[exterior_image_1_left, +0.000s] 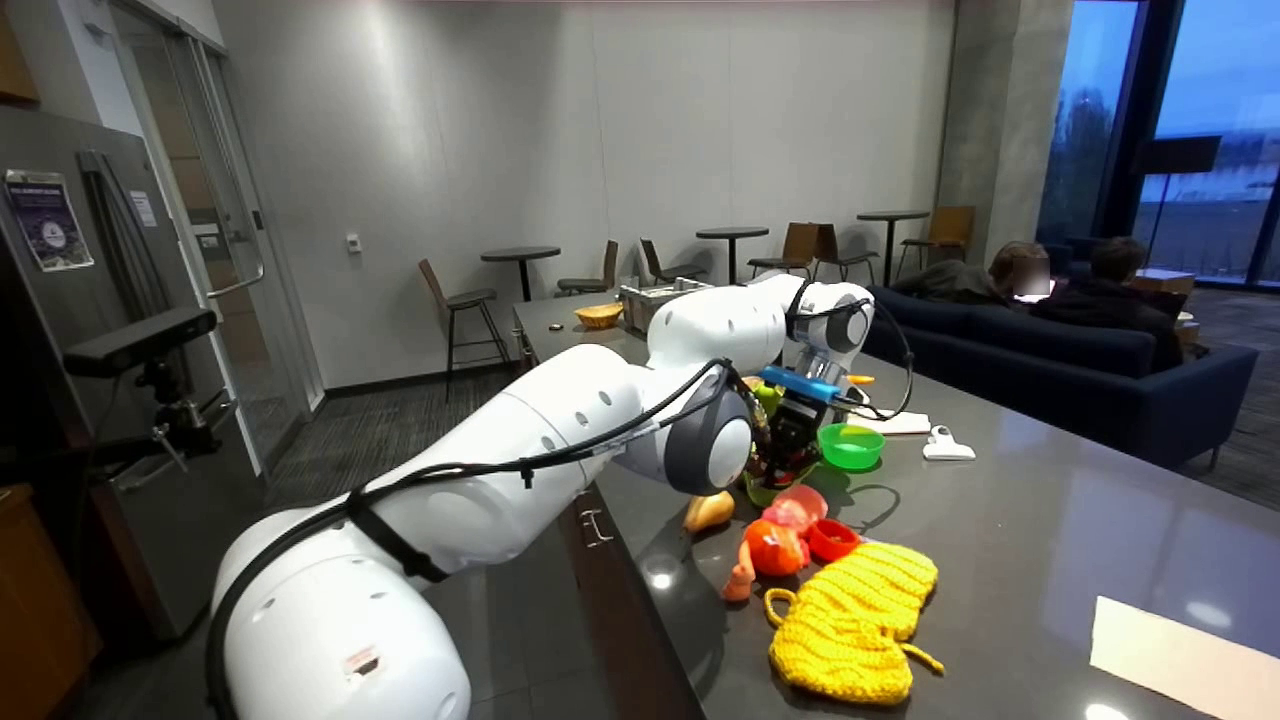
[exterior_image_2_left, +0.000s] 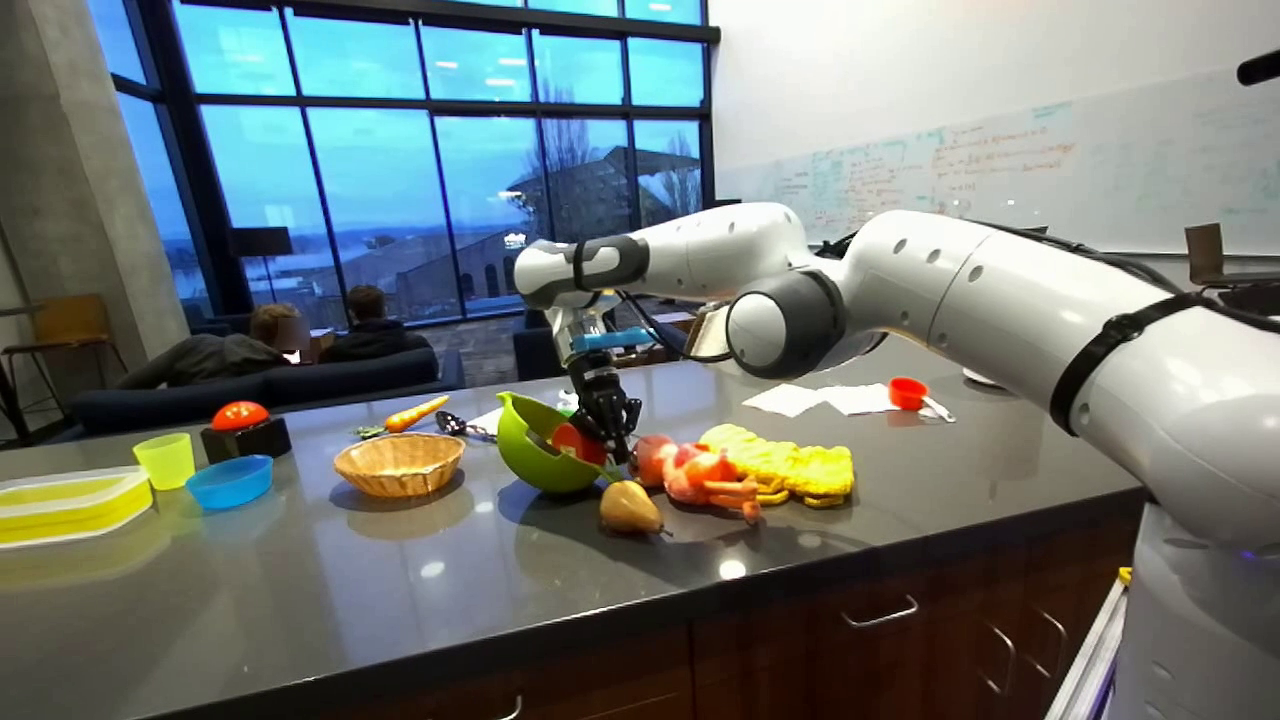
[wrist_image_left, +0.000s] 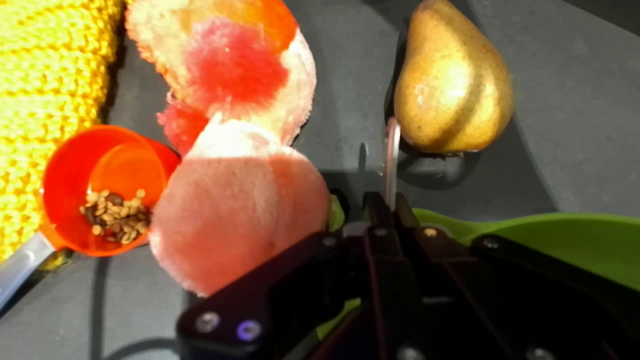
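My gripper is shut, with a thin, shiny, round-tipped strip (wrist_image_left: 391, 159) standing out edge-on between its fingers; what it belongs to is hidden. Against the gripper, in exterior view 2, a light-green bowl (exterior_image_2_left: 528, 450) leans over on the counter, and a red round item (exterior_image_2_left: 578, 443) shows inside it. The bowl's rim passes close below the fingers in the wrist view. A brown pear (wrist_image_left: 453, 84) lies just ahead of the strip, while a pink and orange plush toy (wrist_image_left: 240, 198) is to the left of the fingers.
Beyond the plush are an orange measuring cup (wrist_image_left: 105, 192) holding small bits and a yellow knitted item (wrist_image_left: 54, 72). A green dish (exterior_image_1_left: 852, 448) and white clip (exterior_image_1_left: 948, 445) stand nearby. A wicker basket (exterior_image_2_left: 399, 463) is on the other side. The front counter edge is clear.
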